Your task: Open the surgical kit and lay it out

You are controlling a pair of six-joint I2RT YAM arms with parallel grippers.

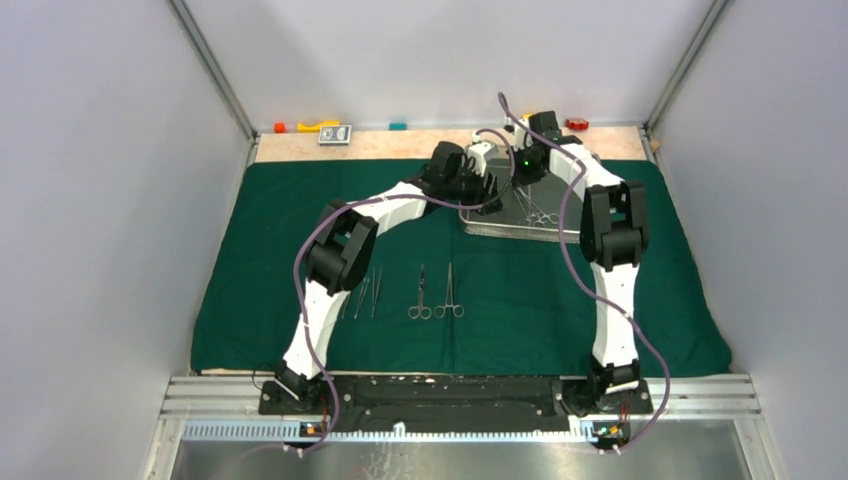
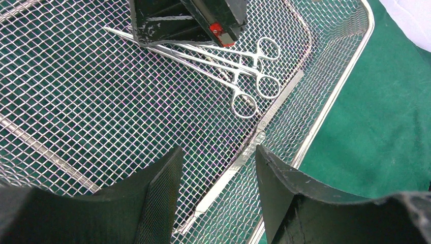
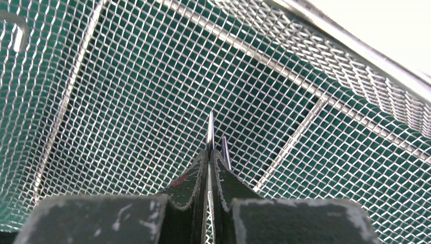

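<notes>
The wire-mesh tray (image 1: 520, 233) stands at the back right of the green cloth, both grippers over it. Two long ring-handled clamps (image 2: 244, 104) lie in it, their shafts partly hidden under my right gripper. That right gripper is shut; one slim instrument tip (image 3: 211, 127) pokes out just past its fingertips and a second tip (image 3: 226, 152) lies beside them. Whether the first is pinched or merely underneath, I cannot tell. My left gripper is open above the mesh, with nothing between its fingers. A flat metal strip (image 2: 223, 180) runs along the tray floor.
On the cloth (image 1: 520, 310) in front lie ring-handled scissors (image 1: 421, 295), a clamp (image 1: 450, 295) and slim tweezers (image 1: 376, 292). The two grippers are close together. A small metal box (image 1: 335, 134) sits on the back ledge. The cloth's right front is clear.
</notes>
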